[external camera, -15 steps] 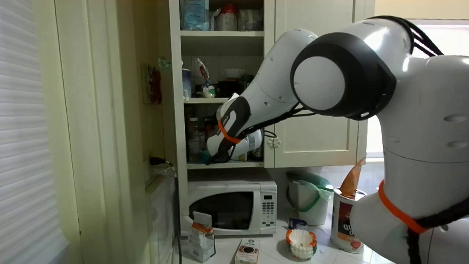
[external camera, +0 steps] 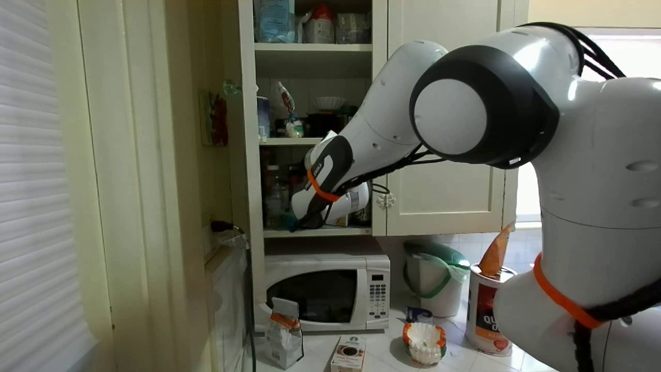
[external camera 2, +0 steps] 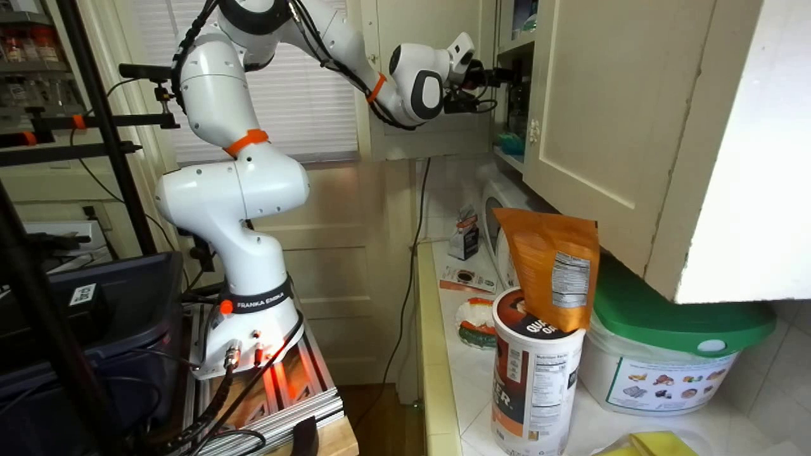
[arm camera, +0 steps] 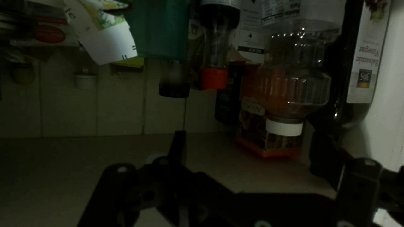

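My gripper reaches into the open cabinet, with its dark fingers (arm camera: 177, 149) apart along the lower part of the wrist view. Nothing clear shows between them. Items there appear upside down: a clear bottle with a white cap (arm camera: 284, 128), a red-capped jar (arm camera: 214, 78), a black-capped jar (arm camera: 174, 89), a balsamic vinegar bottle (arm camera: 364, 72) and a green item (arm camera: 161, 30). All stand beyond the fingers or to the side. In exterior view 1 the arm's wrist (external camera: 331, 186) hides the fingertips, at the lower shelf.
A cabinet door (external camera 2: 608, 114) hangs close to the arm's reach. Below are a microwave (external camera: 319, 291), a silver bag (external camera: 285, 338), a Starbucks box (external camera: 348, 354), a paper-liner stack (external camera: 425, 344), an oats canister (external camera 2: 532, 380) with an orange pouch (external camera 2: 552, 266), and a green-lidded tub (external camera 2: 669, 365).
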